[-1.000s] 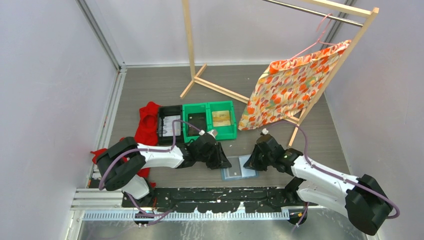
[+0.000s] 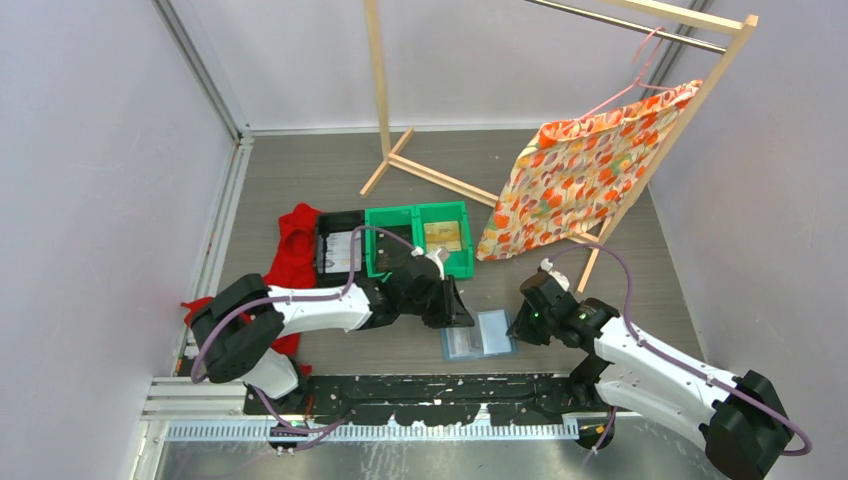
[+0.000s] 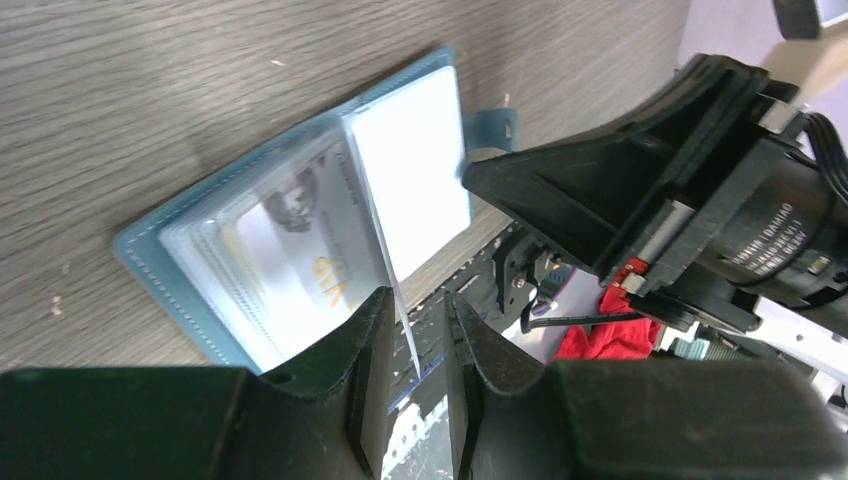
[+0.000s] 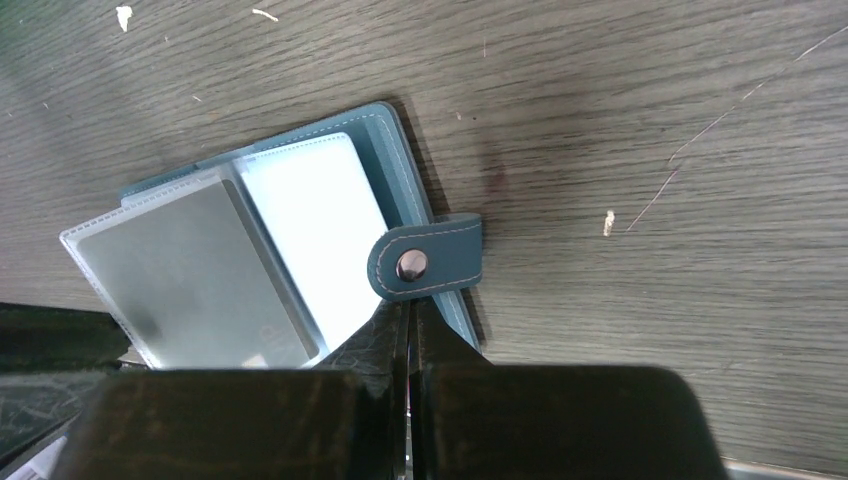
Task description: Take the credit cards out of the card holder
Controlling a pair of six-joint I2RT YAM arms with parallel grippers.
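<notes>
The open blue card holder (image 2: 462, 351) lies on the table, its clear sleeves spread. A grey-looking sleeve (image 4: 195, 280) is lifted in the right wrist view; a white panel shows beside it. On its other side, a card with a dark picture (image 3: 293, 205) shows under clear plastic. My left gripper is partly open over the holder, and the thin edge of the raised sleeve runs into the gap between its fingers. My right gripper is shut beside the snap strap (image 4: 432, 258) at the holder's right edge, with nothing visible between its fingers.
Behind the left arm stand a green tray (image 2: 468, 262) with a yellowish card (image 2: 443, 236) in it and a black box (image 2: 318, 250). A wooden rack (image 2: 440, 180) holds a hanging patterned cloth (image 2: 570, 180). Red cloth (image 2: 292, 250) lies at left. Bare table surrounds the holder.
My right gripper has shifted right, from over the white panel to the holder's right edge. The left gripper has moved slightly right over the holder, and the grey sleeve's position has changed.
</notes>
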